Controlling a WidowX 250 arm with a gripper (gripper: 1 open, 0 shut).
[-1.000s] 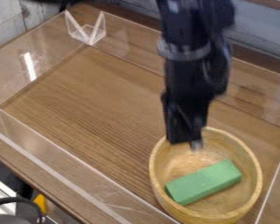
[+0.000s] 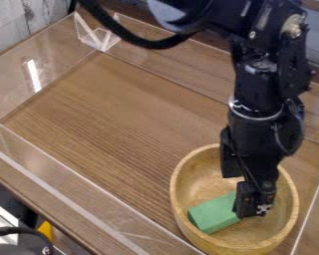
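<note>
My black gripper point(image 2: 249, 174) hangs open over a round wooden bowl point(image 2: 189, 184) at the lower right, its fingers reaching down into the bowl. A green block point(image 2: 213, 213) lies in the bowl, partly hidden behind the fingers. I cannot tell whether the fingers touch it.
The wooden table point(image 2: 96, 110) is clear to the left of the bowl. A small clear plastic object point(image 2: 99, 28) stands at the back left. Dark cables and a yellow item are at the lower left edge.
The gripper has come down into the bowl and now covers part of the green block.
</note>
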